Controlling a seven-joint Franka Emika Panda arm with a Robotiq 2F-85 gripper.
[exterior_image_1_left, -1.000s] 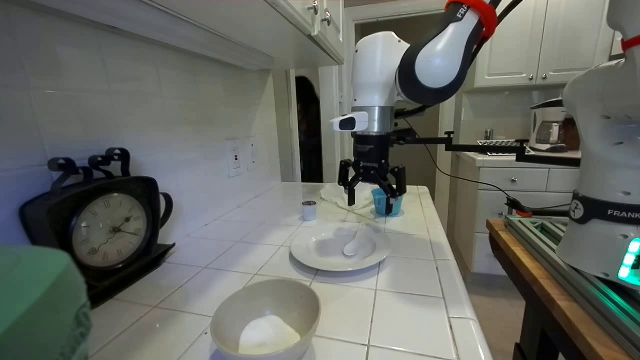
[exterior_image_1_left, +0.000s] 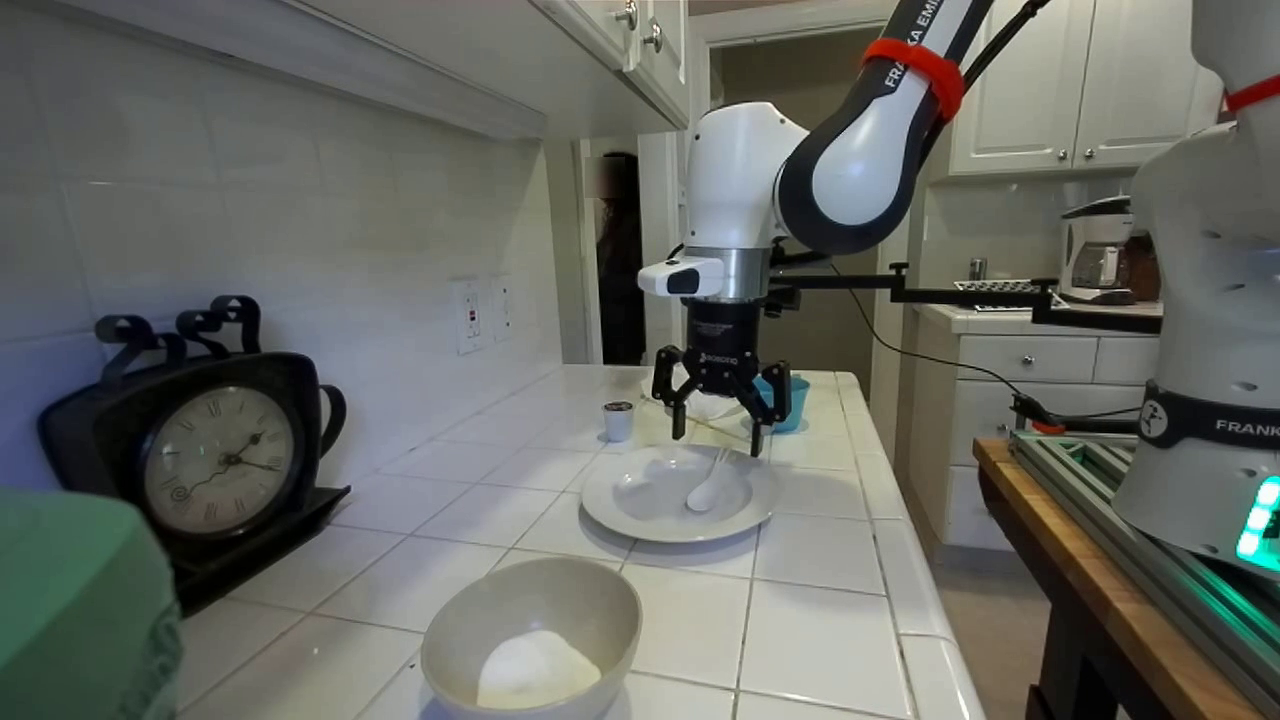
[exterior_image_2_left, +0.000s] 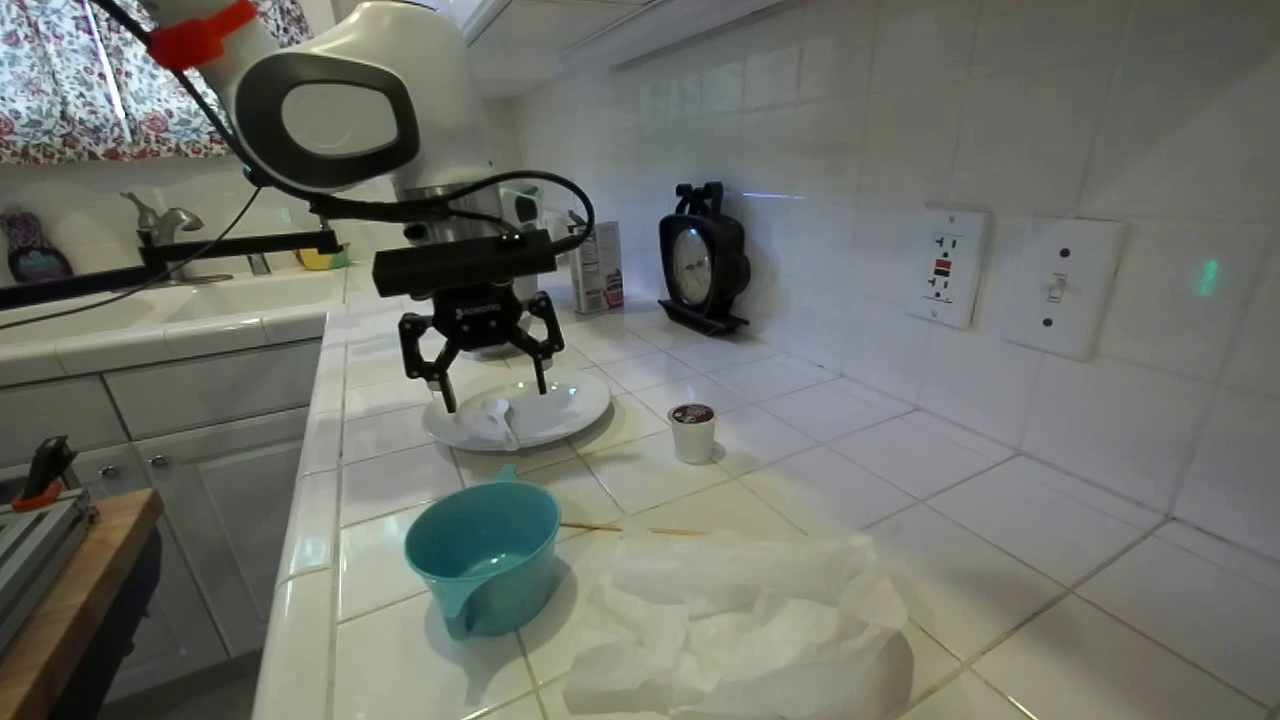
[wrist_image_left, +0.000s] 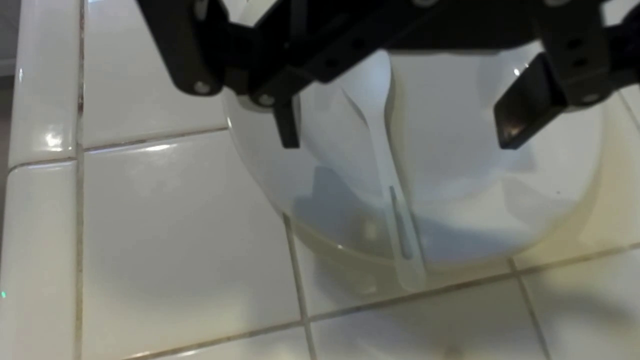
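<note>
A white plastic spoon (wrist_image_left: 384, 159) lies across a white plate (wrist_image_left: 462, 174), its slotted handle reaching past the rim in the wrist view. Above them hangs my gripper, open, with its fingers on either side of the spoon and nothing held. In exterior view 1 the gripper (exterior_image_1_left: 717, 444) is over the back part of the plate (exterior_image_1_left: 618, 509); the spoon's bowl (exterior_image_1_left: 705, 496) rests inside the plate. Exterior view 2 shows the gripper (exterior_image_2_left: 495, 402) above the plate (exterior_image_2_left: 564, 414), with the spoon (exterior_image_2_left: 494, 418) towards the plate's left side.
A grey bowl (exterior_image_1_left: 446, 624) with white contents stands in front. Behind the plate are a teal cup (exterior_image_2_left: 486, 558), a small white pod (exterior_image_2_left: 693, 438), crumpled white paper (exterior_image_2_left: 744, 636) and a thin stick (exterior_image_2_left: 600, 526). A black clock (exterior_image_1_left: 228, 456) stands by the wall.
My gripper has come down and shifted slightly left in exterior view 1, still open. Plate, spoon and bowl have not moved.
</note>
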